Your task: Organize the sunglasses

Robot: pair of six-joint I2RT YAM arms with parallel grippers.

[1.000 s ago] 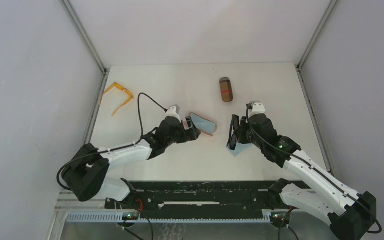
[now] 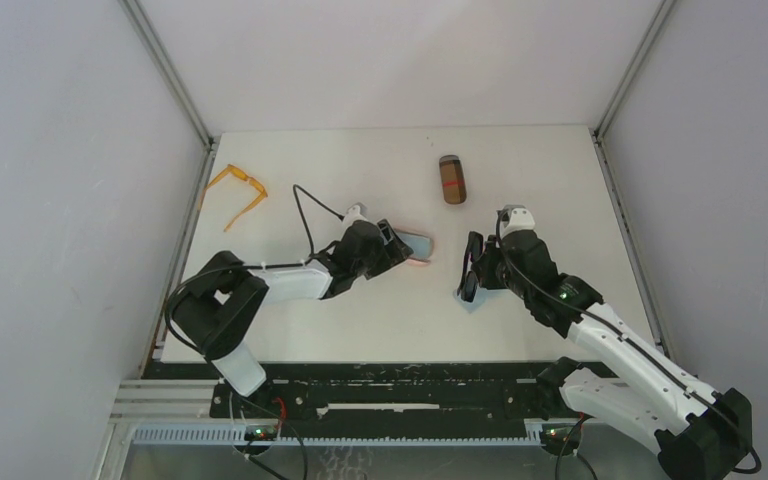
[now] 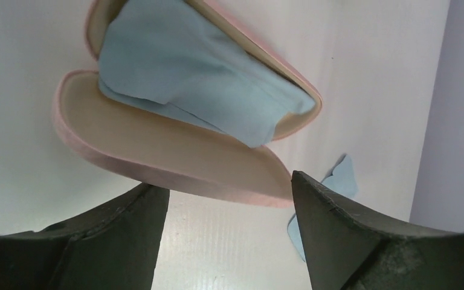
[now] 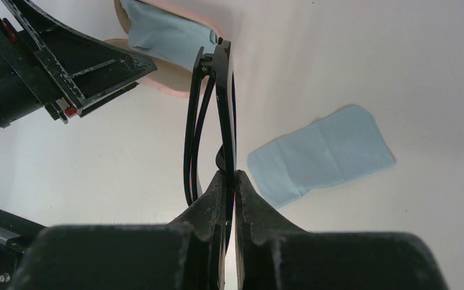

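Note:
An open pink case (image 2: 418, 263) with a tan lining lies mid-table, a folded blue cloth (image 3: 187, 72) inside it. My left gripper is at the case's side, its fingers apart and the near wall of the case (image 3: 181, 175) in front of them; whether they touch it I cannot tell. Folded black sunglasses (image 4: 223, 115) stand upright in my right gripper, which is shut on them above the table. Orange glasses (image 2: 247, 183) lie unfolded at the back left. A brown cylindrical case (image 2: 452, 180) with a red stripe lies at the back.
Another blue cloth (image 4: 326, 151) lies flat under the right gripper, to the right of the pink case. Between the orange glasses and the brown case the table (image 2: 360, 165) is bare. Walls stand on both sides and behind.
The left arm has swung, its gripper now further right and slightly further back over the pink case. The case looks turned a little. The right arm has barely shifted, still with the sunglasses.

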